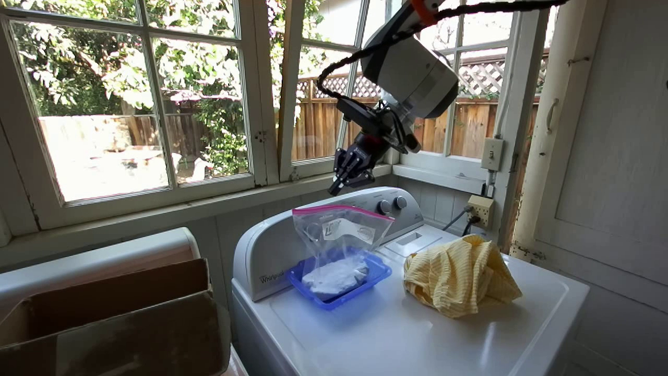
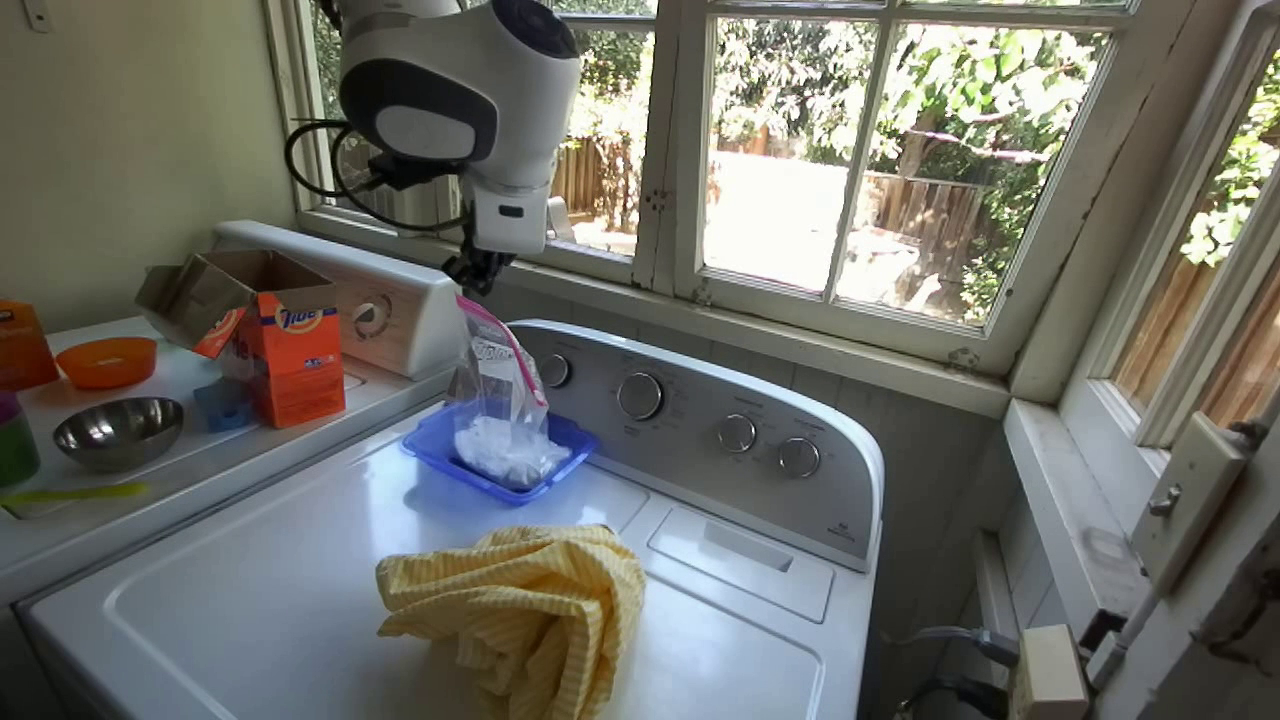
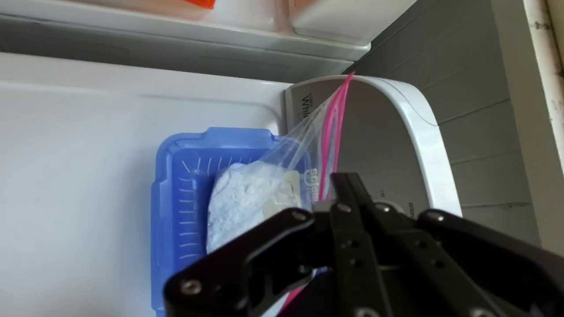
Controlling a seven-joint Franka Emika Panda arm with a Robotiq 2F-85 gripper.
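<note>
A clear zip bag (image 1: 335, 250) with a pink top edge stands upright in a blue tray (image 1: 333, 306), white contents slumped at its bottom. The tray rests on the white machine's top, against its control panel. Above the bag's pink edge hangs my gripper (image 1: 335, 190), shut, with nothing showing between its fingers. From the wrist view, the gripper covers part of the bag (image 3: 254, 195) and the tray's near end. In the second exterior view the gripper (image 2: 477, 286) appears just over the bag's top (image 2: 504, 342), and its fingertips are hard to make out.
A crumpled yellow cloth (image 1: 460, 275) lies on the machine's top beside the tray. On the neighbouring machine are an open orange Tide box (image 2: 298, 360), a metal bowl (image 2: 118, 432) and an orange bowl (image 2: 108, 360). A window sill runs behind the panel.
</note>
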